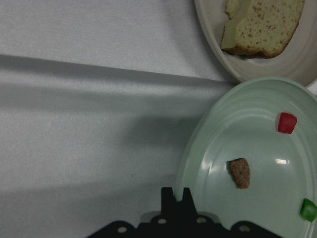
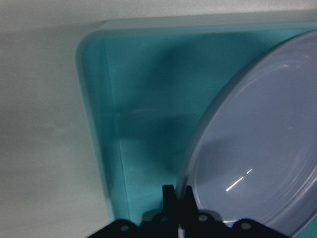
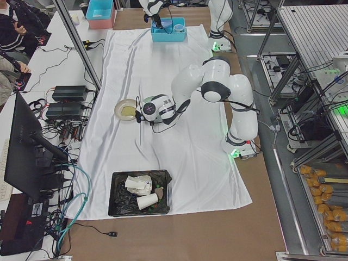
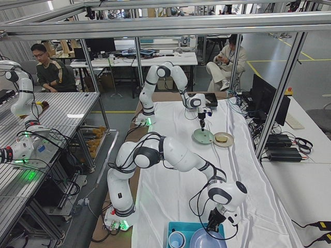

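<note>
In the left wrist view, a green plate (image 1: 233, 134) holds a red piece (image 1: 287, 122), a brown piece (image 1: 240, 172) and a green piece (image 1: 308, 209). Beside it a beige plate (image 1: 213, 29) carries a slice of bread (image 1: 262, 27). My left gripper is at the green plate's edge; whether it grips the rim is unclear. My right gripper is inside a turquoise bin (image 2: 124, 89), shut on the rim of a lilac-blue plate (image 2: 252, 139). A blue cup (image 4: 176, 238) stands in that bin.
A black bin (image 3: 117, 193) with white items and dark lining sits at the opposite end of the white cloth (image 3: 119, 157). Much of the cloth between the plates and both bins is clear. Monitors and cables line one side, outside the cloth.
</note>
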